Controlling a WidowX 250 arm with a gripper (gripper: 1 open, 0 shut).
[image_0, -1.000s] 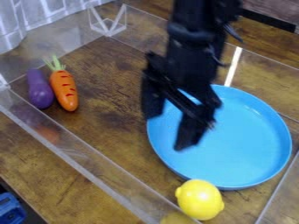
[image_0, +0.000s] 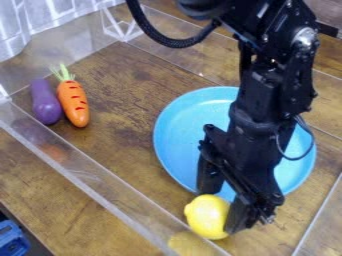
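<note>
My black gripper (image_0: 227, 200) reaches down at the front right onto a yellow lemon (image_0: 206, 215), its fingers around the lemon's upper right side; whether they grip it is unclear. Behind the gripper lies a light blue plate (image_0: 178, 130), partly hidden by the arm.
An orange carrot (image_0: 75, 100) and a purple eggplant (image_0: 46, 102) lie at the upper left on the wooden surface (image_0: 107, 170). Clear low walls border the area. A blue object (image_0: 11, 238) is at the lower left edge. Wood left of the plate is clear.
My gripper has come down and forward from over the plate onto the lemon. The lemon and plate appear slightly further left and up than before.
</note>
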